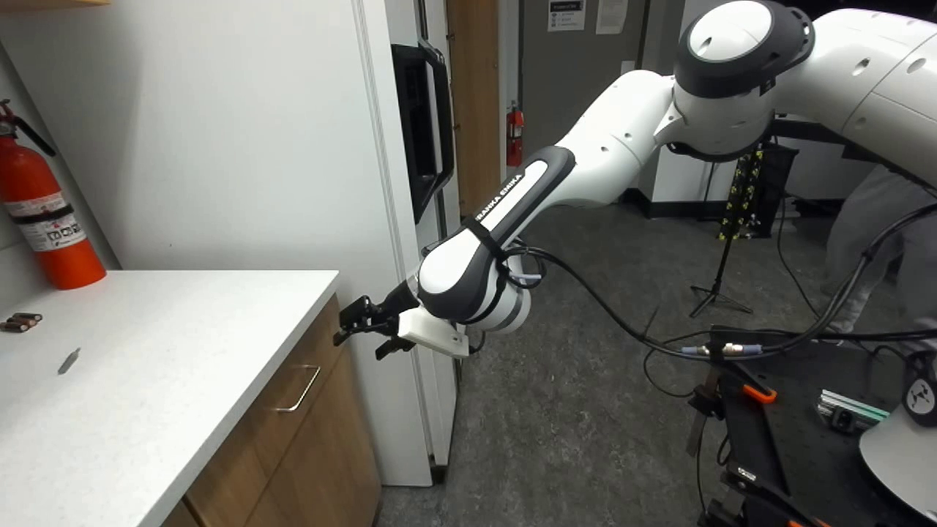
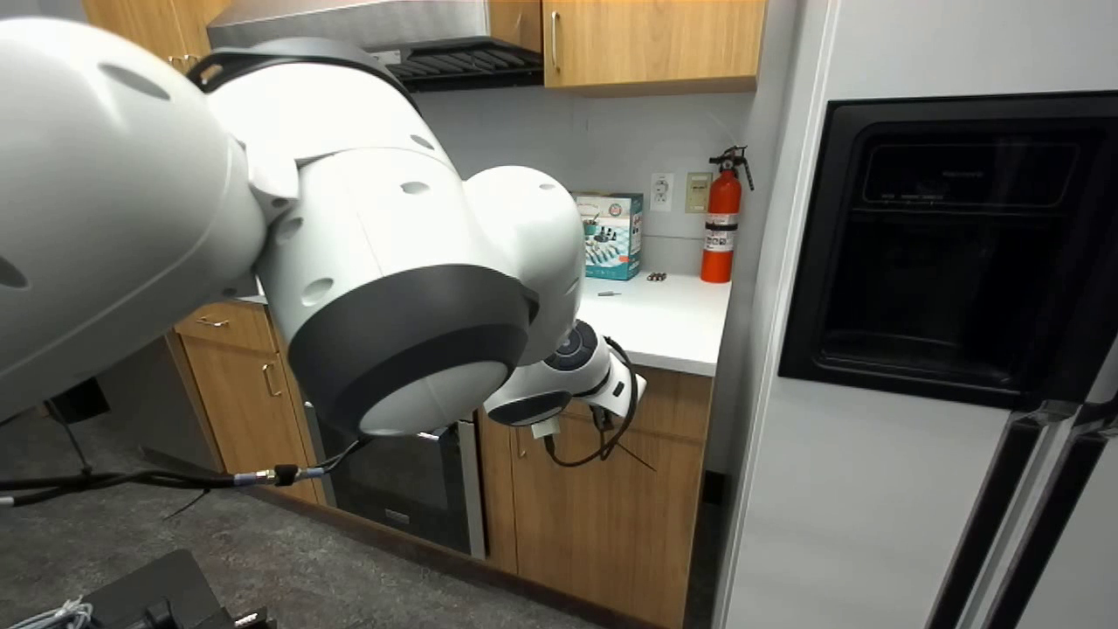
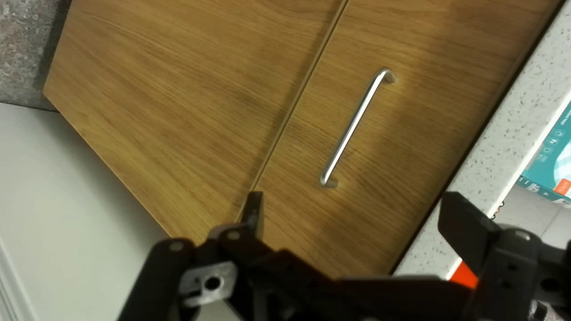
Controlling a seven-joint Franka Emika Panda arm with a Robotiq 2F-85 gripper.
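Observation:
My gripper [image 1: 361, 338] hangs in front of the counter's right corner, its fingers open and empty. In the wrist view its two black fingers [image 3: 469, 222] stand wide apart, with the wooden drawer front [image 3: 423, 144] behind the gap. A silver bar handle [image 3: 350, 131] is fixed on that drawer, which is shut; the gripper does not touch it. From exterior view 1 the same handle [image 1: 300, 389] lies below and to the left of the fingers. In exterior view 2 the arm hides the gripper's fingers.
On the white counter [image 1: 176, 351] lie a small grey tool [image 1: 69, 361] and several batteries [image 1: 21, 322]. A fire extinguisher [image 1: 48, 211] and a teal box [image 2: 610, 236] stand at the back. The tall white fridge [image 2: 880, 482] borders the counter's end.

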